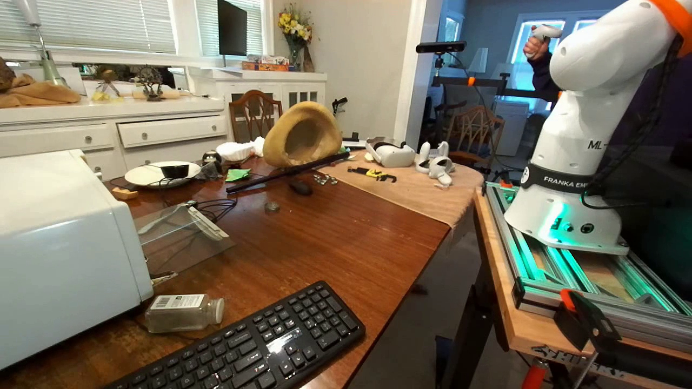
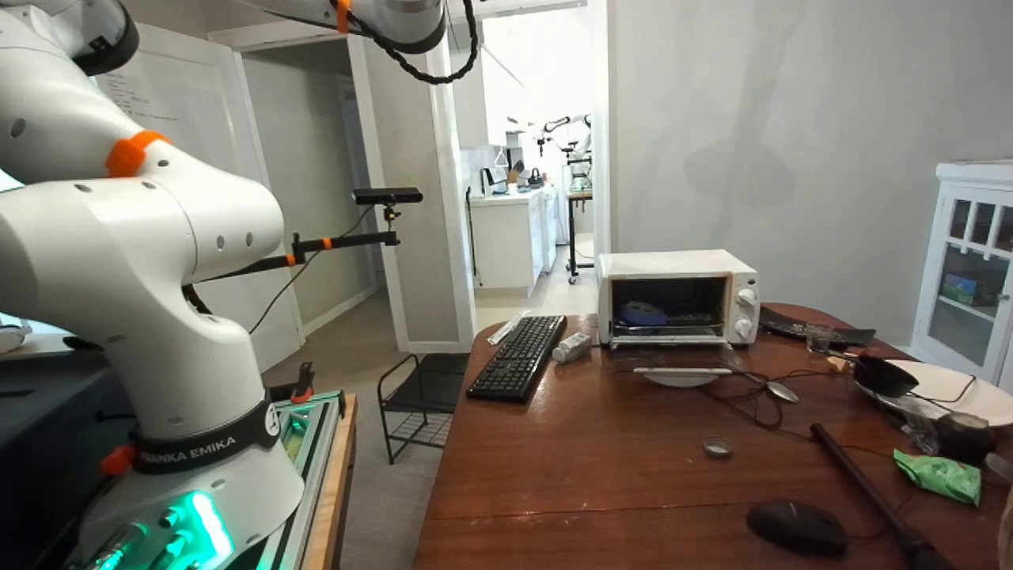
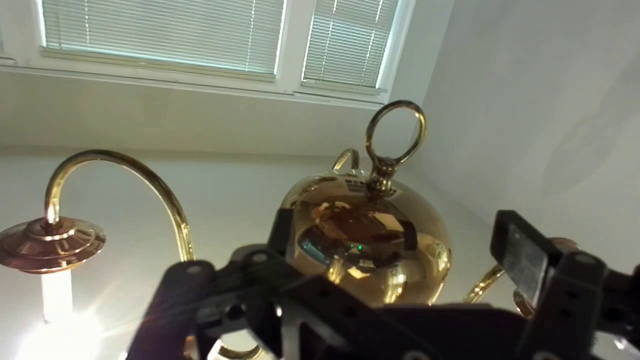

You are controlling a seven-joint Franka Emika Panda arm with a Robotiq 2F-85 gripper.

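Note:
In the wrist view my gripper stands open, its dark fingers point(image 3: 280, 231) spread wide apart with nothing held. Beyond the gap hangs a shiny brass chandelier point(image 3: 366, 240) with a ring on it; whether anything touches it cannot be told. Neither exterior view has the gripper in frame, only parts of the white arm point(image 2: 209, 199). On the wooden table stands a white toaster oven point(image 2: 679, 263), its front open and a blue item point(image 2: 643, 313) inside. A clear jar point(image 1: 185, 315) lies on its side near the black keyboard point(image 1: 279, 347).
Toward the far end are a straw hat point(image 1: 275, 139), a white plate point(image 1: 139, 175), a long black bar point(image 1: 285, 172) and a headset point(image 1: 393, 154). A mouse point(image 2: 795, 526) and a small round lid point(image 2: 717, 446) lie on the table. Its middle is mostly bare.

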